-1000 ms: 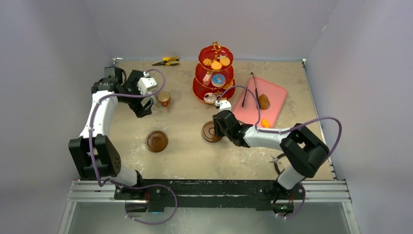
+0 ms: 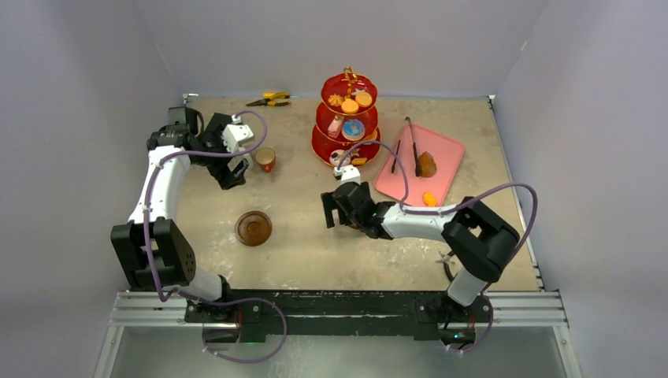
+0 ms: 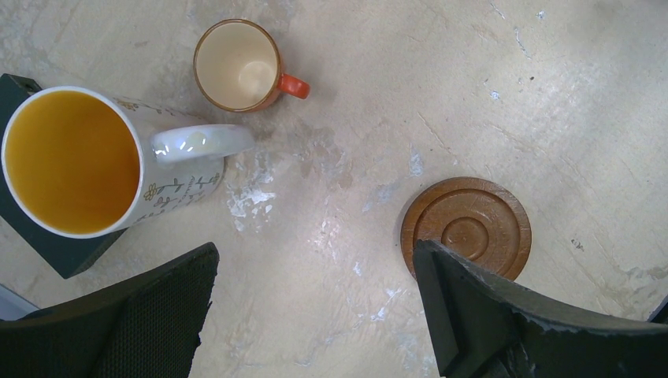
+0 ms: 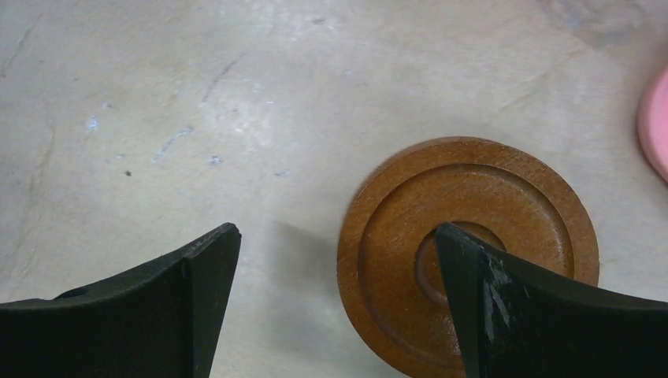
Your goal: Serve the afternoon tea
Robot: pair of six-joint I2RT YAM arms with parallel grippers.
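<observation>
In the left wrist view, a large white mug (image 3: 177, 189) with a yellow inside stands by a dark block (image 3: 71, 252), its handle towards a small orange cup (image 3: 239, 67). My left gripper hangs over the table near them, fingers apart and nothing between. A brown wooden coaster (image 2: 254, 228) lies at left front. Over a second coaster (image 4: 394, 236), my right gripper is open. One finger (image 4: 512, 299) overlaps that coaster in view; the other is over bare table to its left. From above, the right gripper mostly hides it.
A three-tier red stand (image 2: 321, 146) with pastries is at the back centre. A pink tray (image 2: 450, 153) holding tongs (image 2: 414, 146) and food stands to the right. Yellow-handled pliers (image 2: 272, 99) lie at the back. Between the two coasters the table is clear.
The right gripper was closed up at the second coaster's edge; now it is open and further left. That coaster appears shifted right and is now mostly hidden. The left arm looks still.
</observation>
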